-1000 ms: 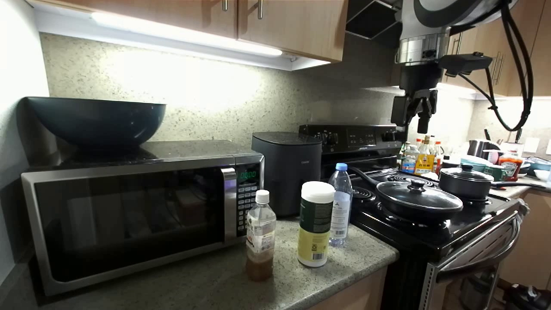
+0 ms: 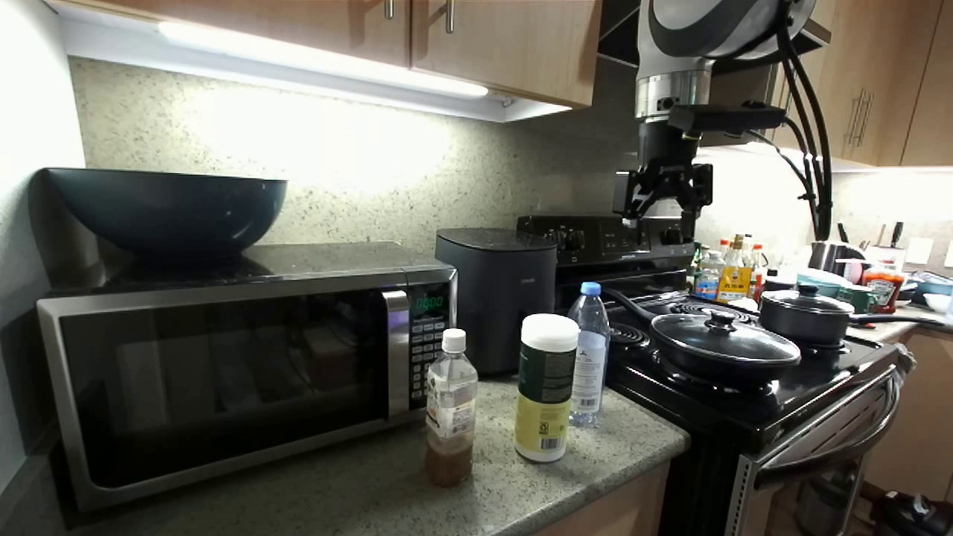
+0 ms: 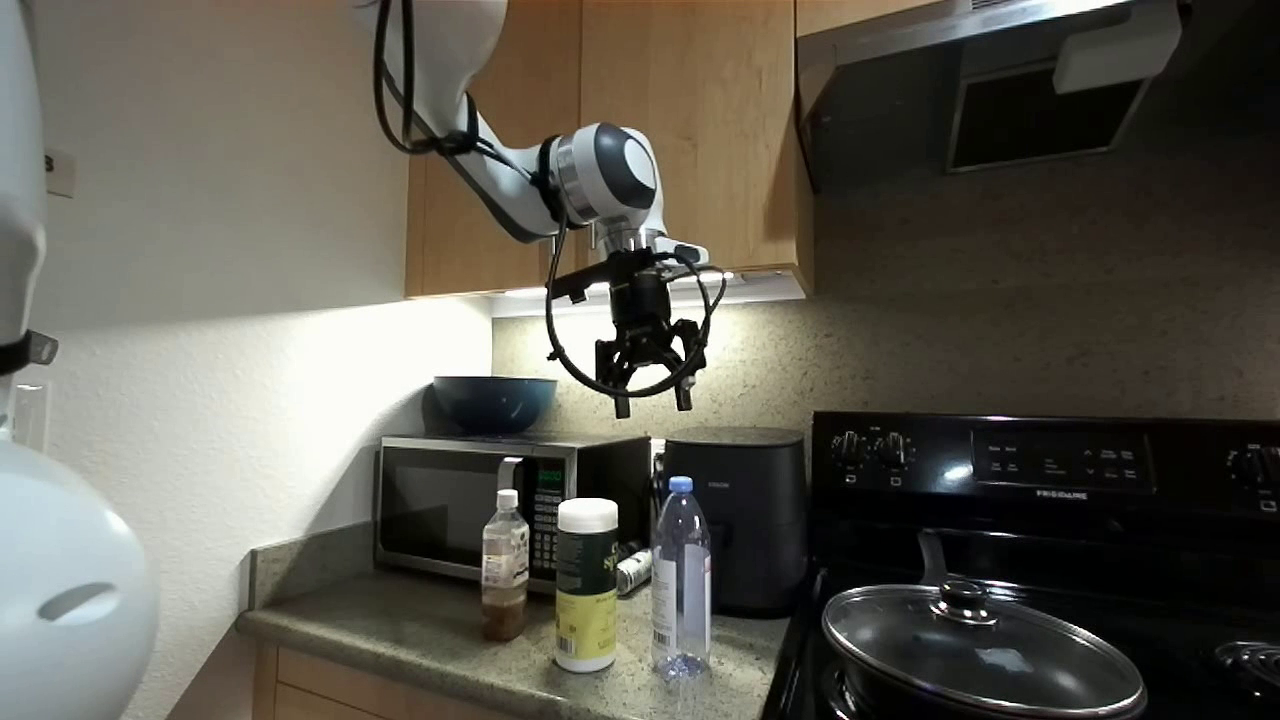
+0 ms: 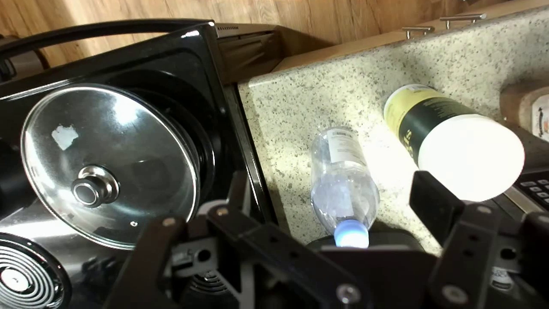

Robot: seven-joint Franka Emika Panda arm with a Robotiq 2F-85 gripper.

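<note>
My gripper [image 2: 659, 219] hangs open in the air, well above the counter and stove, with nothing between its fingers. In the wrist view a clear bottle with a blue cap [image 4: 345, 180] shows below and between the open fingers; it stands upright on the counter, apart from the gripper. Beside that bottle stands a white-lidded canister [image 2: 546, 388] with a green and yellow label. A smaller white-capped bottle [image 2: 451, 411] holding brown liquid stands to the canister's left in the first exterior view.
Behind the bottles are a microwave [image 2: 241, 375] with a dark bowl [image 2: 179, 210] on top and a black appliance [image 3: 738, 516]. A lidded pan [image 3: 978, 648] sits on the stove. Cabinets [image 3: 696, 132] hang overhead. The counter's front edge [image 2: 616, 491] is clear.
My gripper has moved left in the first exterior view and sits slightly lower; its wrist has turned. The bottles, canister and pan stand where they were.
</note>
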